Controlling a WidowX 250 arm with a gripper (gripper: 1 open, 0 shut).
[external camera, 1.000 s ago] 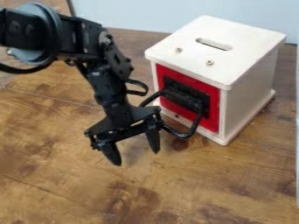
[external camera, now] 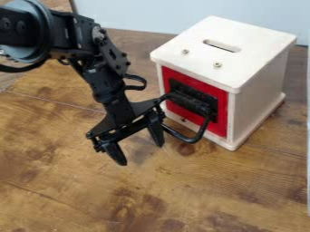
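Observation:
A black robot gripper (external camera: pixel 136 149) hangs at the middle left, pointing down with its two fingers apart and nothing between them. It is just in front and left of a white wooden box (external camera: pixel 252 86) that has a slot and two screws on top. The box's front carries a red panel (external camera: pixel 219 127) with a black fixture (external camera: pixel 190 98) on it. A black loop, possibly a cable or handle, runs from there behind the gripper.
The wooden tabletop (external camera: pixel 169 199) is clear in front and at the lower left. A pale wall (external camera: pixel 145 14) stands behind the box.
The gripper has shifted very slightly left and up over the last second. The box has not moved.

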